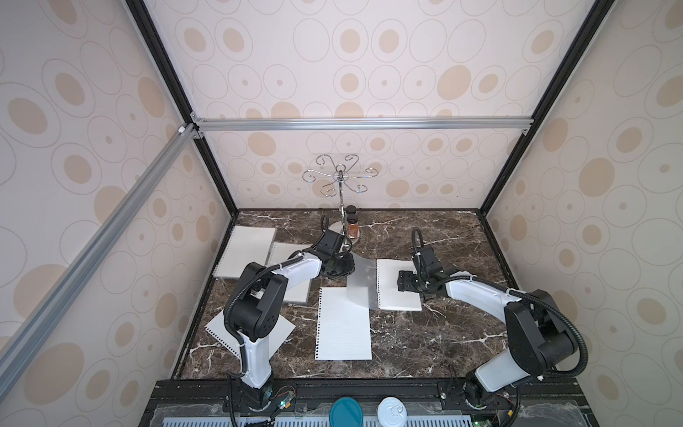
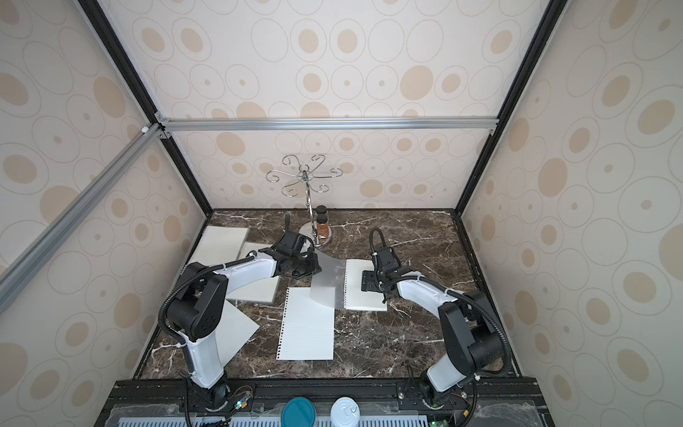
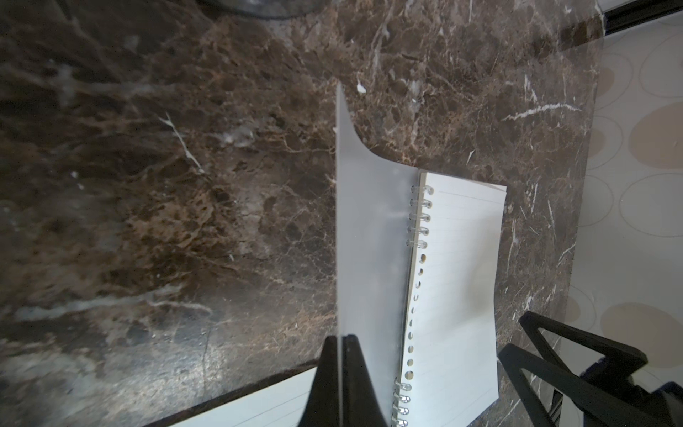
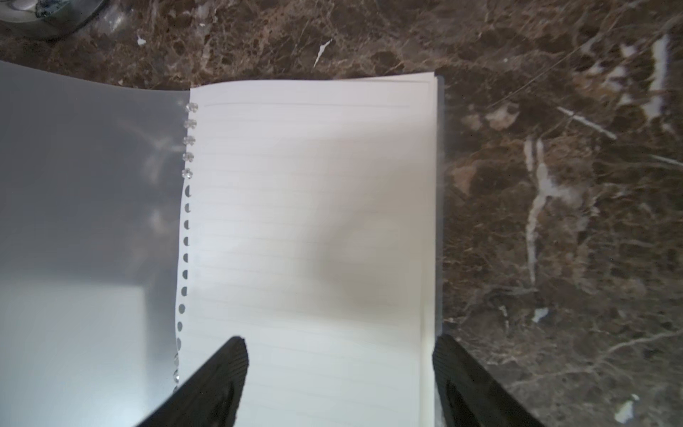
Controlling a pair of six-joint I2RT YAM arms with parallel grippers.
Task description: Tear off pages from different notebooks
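An open spiral notebook (image 4: 306,199) lies at centre right with ruled pages up and its translucent cover (image 4: 78,185) folded out to the left. My left gripper is shut on the edge of that cover, which rises curved from the binding. My right gripper hovers over the ruled page, its fingers spread apart with nothing seen between them. A loose ruled sheet or pad (image 1: 343,327) lies below the cover's left part.
More notebooks (image 1: 242,250) lie at the left. A chrome stand (image 1: 340,170) and jars (image 1: 352,226) are at the back. Bare marble is free to the right.
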